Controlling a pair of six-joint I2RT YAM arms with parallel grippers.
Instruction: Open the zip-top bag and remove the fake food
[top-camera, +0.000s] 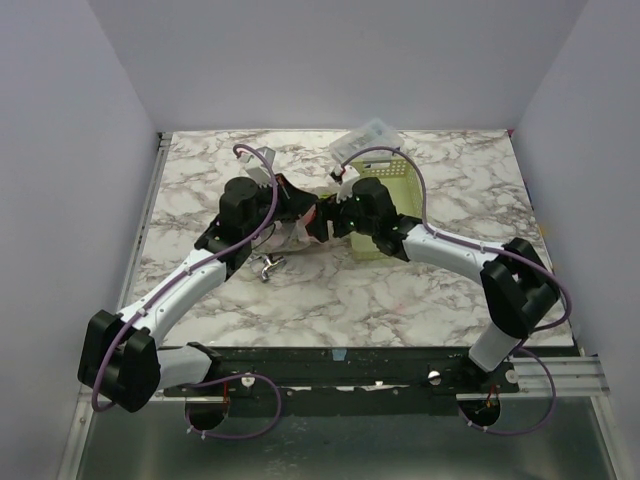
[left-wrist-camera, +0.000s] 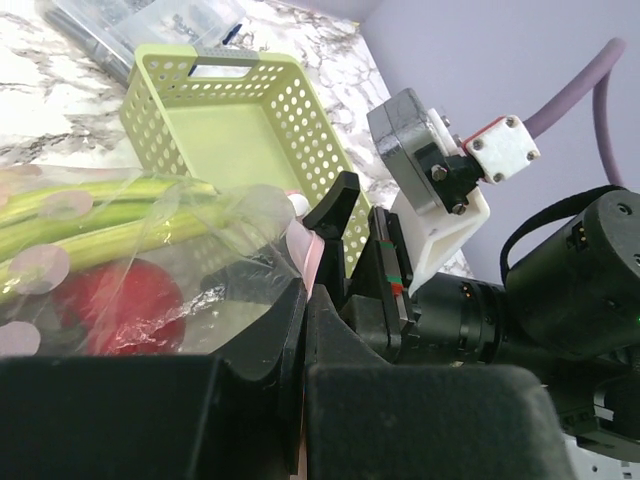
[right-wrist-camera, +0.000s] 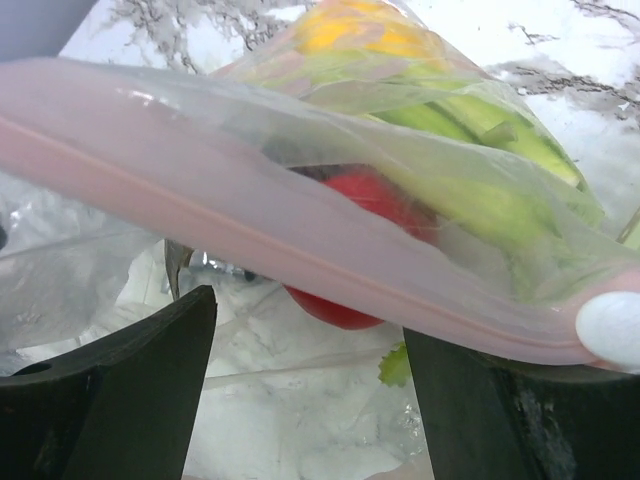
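A clear zip top bag (left-wrist-camera: 230, 285) with a pink zip edge holds a red round food piece (left-wrist-camera: 125, 310) and long green stalks (left-wrist-camera: 110, 220). Yellow food (right-wrist-camera: 360, 28) shows at its far end in the right wrist view. My left gripper is shut on the bag's pink edge, which runs between its fingers. Close by, at the bag's mouth, is my right gripper, its fingers parted. The red piece, a green leafy bit (right-wrist-camera: 395, 366) and clear plastic show beyond its gap; nothing is clearly gripped. In the top view both grippers mostly cover the bag.
A green basket (left-wrist-camera: 235, 145) stands to the right of the bag, close to my right arm. Beyond it lies a clear plastic container (top-camera: 366, 137). A small metal object (top-camera: 267, 268) rests near the bag's left front. The front table is otherwise clear.
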